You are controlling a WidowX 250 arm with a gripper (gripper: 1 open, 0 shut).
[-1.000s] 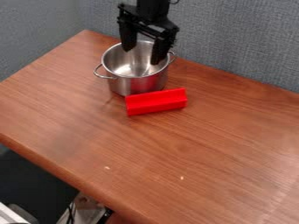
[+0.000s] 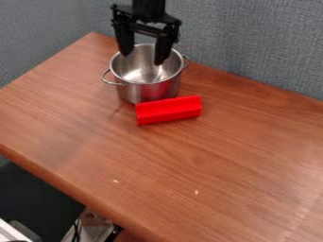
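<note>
A steel pot [image 2: 145,87] with two side handles stands on the wooden table near the back. My black gripper [image 2: 143,49] is open over the pot, one finger near the far-left rim and the other above the pot's interior; nothing shows between them. A long red block [image 2: 169,109] lies on the table just in front of the pot.
The wooden table [image 2: 214,180] is clear to the right and in front. A grey padded wall [image 2: 252,43] runs along the back. Cables and dark floor show beyond the table's lower-left edge.
My gripper has moved to the left over the pot, from a lower position a second ago. The pot and red block are unmoved.
</note>
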